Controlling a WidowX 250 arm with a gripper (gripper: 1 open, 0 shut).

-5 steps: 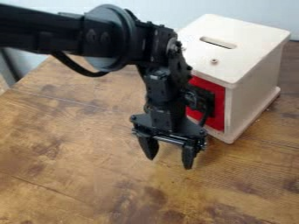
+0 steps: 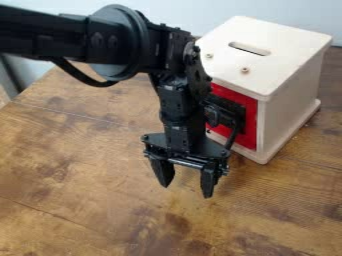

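My black gripper [image 2: 186, 180] hangs open at the centre of the camera view, fingers pointing down above the wooden table, nothing between them. Behind it to the right stands a pale wooden box [image 2: 286, 100] with a slot in its top and a red panel [image 2: 235, 98] on the side facing the arm, partly hidden by the arm.
The wooden table [image 2: 94, 200] is bare to the left and in front of the gripper. A pale wall shows at the back left.
The arm and gripper have shifted slightly to the left. The box has not moved.
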